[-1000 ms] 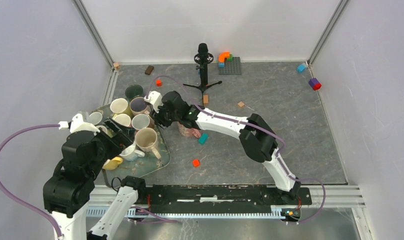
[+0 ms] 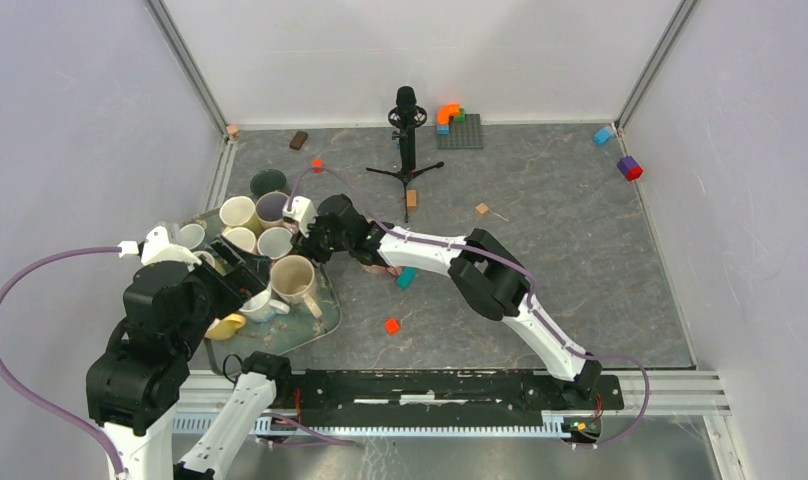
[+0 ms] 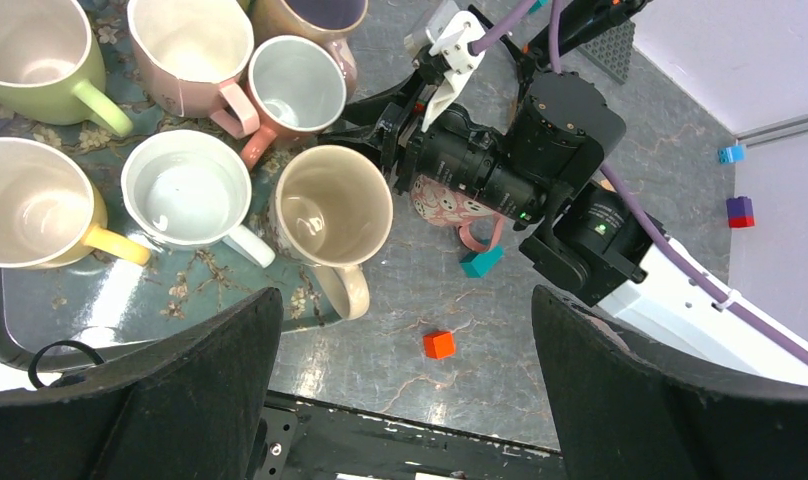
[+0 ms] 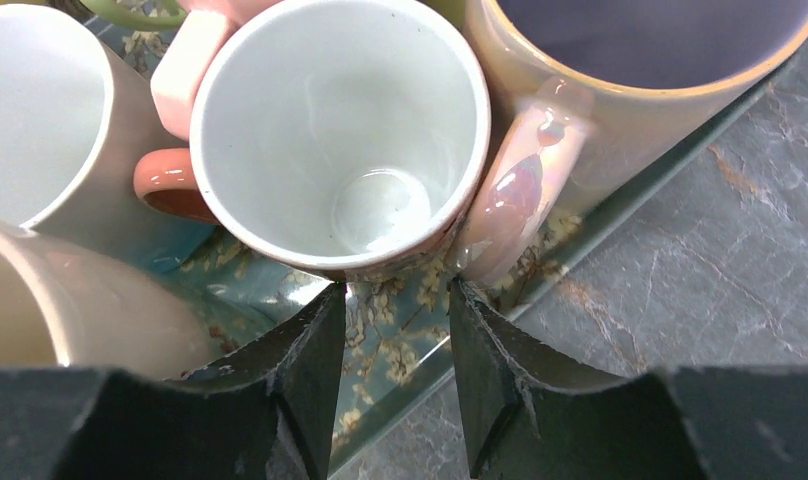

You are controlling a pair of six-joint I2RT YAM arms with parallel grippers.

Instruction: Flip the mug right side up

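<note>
My right gripper (image 2: 305, 240) reaches into the crowded mug tray (image 2: 315, 335). In the right wrist view its fingertips (image 4: 325, 305) sit low beside a white-lined mug (image 4: 340, 130); they are slightly apart, and I cannot tell what is between them. A beige mug (image 3: 330, 215) stands just nearer. A pink patterned mug (image 3: 440, 200) lies outside the tray on the table, mostly under the right arm; its orientation is unclear. My left gripper (image 2: 242, 270) hangs over the tray's left part, open and empty, fingers wide apart in its wrist view.
A black stand (image 2: 407, 140) and a grey baseplate (image 2: 460, 135) with blocks are at the back. Small blocks like the red (image 2: 391, 326) and teal (image 2: 406, 277) ones lie on the table. The right side of the table is mostly clear.
My right arm has moved left, further into the tray, and the white-lined mug beside it has shifted slightly left. The left arm has not moved.
</note>
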